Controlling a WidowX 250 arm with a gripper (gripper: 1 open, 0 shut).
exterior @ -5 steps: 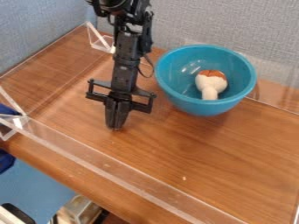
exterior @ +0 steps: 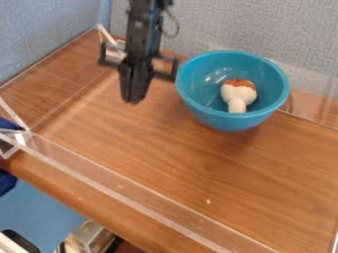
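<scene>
My black gripper [exterior: 133, 91] hangs blurred over the left-middle of the wooden table [exterior: 172, 178], left of a teal bowl [exterior: 232, 117]. Its fingers point down and look closed, with nothing visible between them. In the bowl lies a mushroom-like toy [exterior: 239, 95] with a red and cream cap and a pale stem.
Clear guard walls edge the table at left, back and front. Blue and white items [exterior: 8, 128] sit at the far left edge. The front and right of the table are bare.
The arm and gripper have risen from low over the table, blurred by motion now. The bowl and toy have stayed in place.
</scene>
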